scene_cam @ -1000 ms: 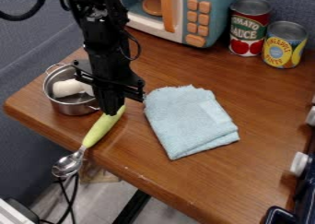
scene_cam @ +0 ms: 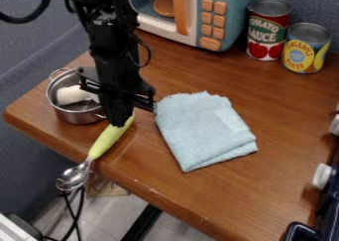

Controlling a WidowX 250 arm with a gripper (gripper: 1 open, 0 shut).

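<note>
The black gripper [scene_cam: 119, 110] hangs low on the left of the table, its tip at the upper end of a spoon with a yellow handle [scene_cam: 103, 142]. The steel spoon bowl sticks out past the table's front left edge. Whether the gripper is shut on the handle is hidden. Behind the gripper, partly hidden, stands a small steel pot [scene_cam: 71, 105] with a white object in it. A folded light blue cloth [scene_cam: 204, 133] lies to the right of the gripper.
A toy microwave [scene_cam: 220, 27] stands at the back, with a tomato can [scene_cam: 268, 32] and a yellow can [scene_cam: 304, 49] to its right. A dark appliance [scene_cam: 318, 205] is at the right edge. The wooden table [scene_cam: 252, 185] is clear at front right.
</note>
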